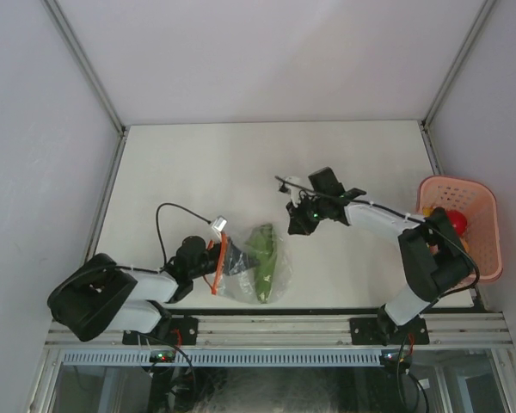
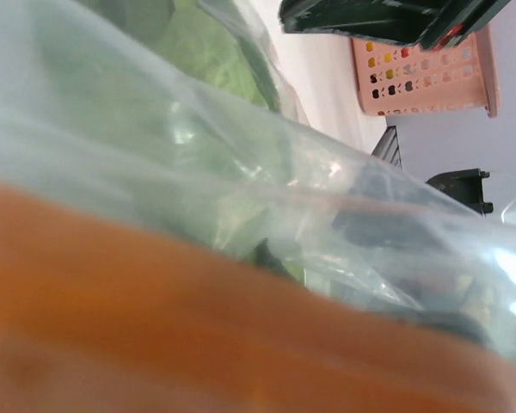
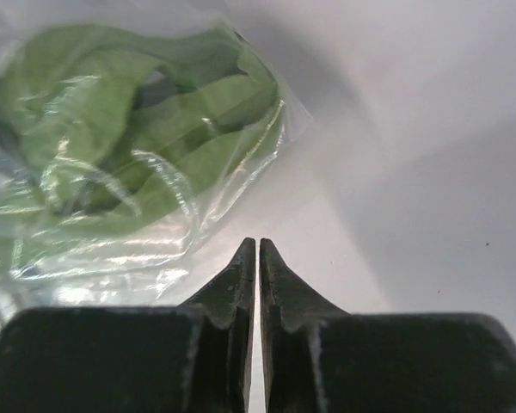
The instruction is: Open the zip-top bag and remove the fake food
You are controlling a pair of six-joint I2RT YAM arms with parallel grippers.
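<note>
The clear zip top bag (image 1: 279,274) lies at the front of the table, its orange zip strip (image 1: 219,262) on the left side. Green leafy fake food (image 1: 265,256) shows through the plastic, filling much of the right wrist view's upper left. My left gripper (image 1: 245,262) is at the zip end, its dark fingers seen dimly through plastic and looking shut; the orange strip (image 2: 198,318) and film cover them in the left wrist view. Beside the bag's other end, my right gripper is shut, tips together with nothing between.
A pink basket (image 1: 475,194) with a red item (image 1: 457,221) and other pieces in it stands at the right edge, partly behind the right arm. The back and middle of the white table (image 1: 206,163) are clear.
</note>
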